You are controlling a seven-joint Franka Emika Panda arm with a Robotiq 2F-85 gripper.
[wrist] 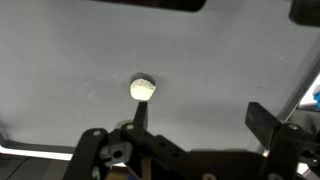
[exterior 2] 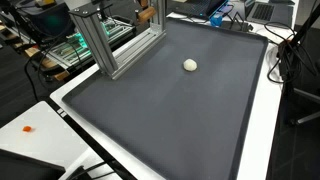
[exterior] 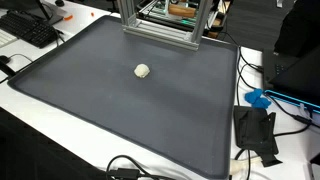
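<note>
A small round whitish object (exterior: 142, 70) lies alone on the dark grey mat (exterior: 120, 105). In the second exterior view the same pale round piece (exterior 2: 190, 65) rests toward the mat's far part. From the wrist, my gripper stands open, its two dark fingers wide apart over bare mat. The round piece (wrist: 142, 89) shows beyond the tip of the left finger, outside the gap and apart from it. Neither exterior view shows the gripper's fingers clearly.
A metal frame (exterior: 165, 30) with drawers or shelves stands at the mat's edge. Off the mat sit a keyboard (exterior: 28, 27), a blue item (exterior: 258, 98), a black cloth-like thing (exterior: 255, 130) and several cables. Most of the mat is clear.
</note>
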